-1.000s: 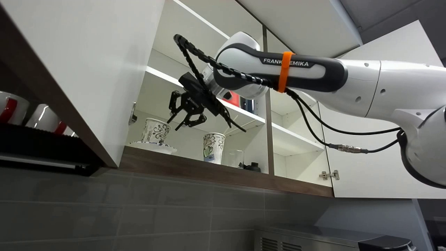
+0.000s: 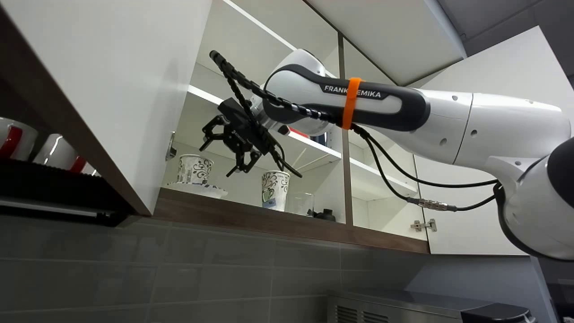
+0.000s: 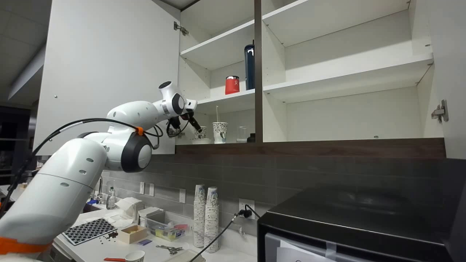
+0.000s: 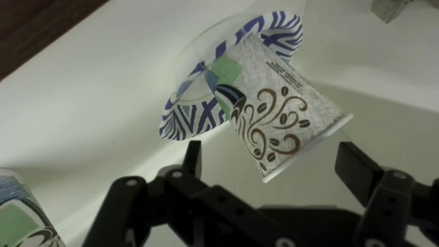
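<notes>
My gripper [image 2: 216, 160] is open in front of the cabinet's lower shelf, tilted downward with nothing between its fingers. In the wrist view, a patterned paper cup [image 4: 280, 111] shows beyond the gap between the two black fingers. The cup stands in or on a paper plate or bowl [image 4: 193, 121] with a blue-and-white rim; which of the two I cannot tell. Exterior view 1 has that cup [image 2: 194, 169] below and slightly left of the gripper, apart from it. A second patterned cup [image 2: 275, 190], holding a thin stick, stands to the right on the same shelf.
Right of the second cup are a clear glass [image 2: 301, 204] and a small black object [image 2: 325, 215]. The open cabinet door [image 2: 113, 80] closes off the left side. On the shelf above stand a red tumbler [image 3: 232, 84] and a dark bottle [image 3: 249, 66]. The right-hand compartments look empty.
My arm has shifted left and the gripper lower in exterior view 1, with its fingers now spread wider. The cup on the plate stands more upright and a little further left than before.
</notes>
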